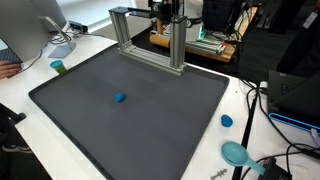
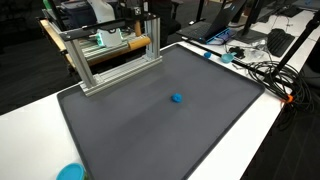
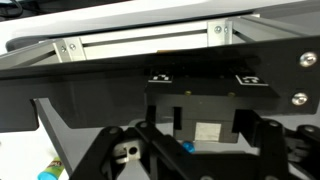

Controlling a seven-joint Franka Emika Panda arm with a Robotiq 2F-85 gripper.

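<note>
My gripper reaches in from the bottom of the wrist view, its dark fingers set apart to either side. Between and just above them is a dark block at the black bar, with a small pale patch below it. Whether the fingers touch this block cannot be told. In exterior view 1 the silver frame stands at the back of the grey mat; the gripper is hard to make out at the top edge. A small blue piece lies on the mat, also showing as a blue spot beneath the fingers.
Another blue piece and a teal ladle-like thing lie on the white table at the right. A green cylinder stands beyond the mat's left corner. Most of the mat is bare. Cables crowd the right side.
</note>
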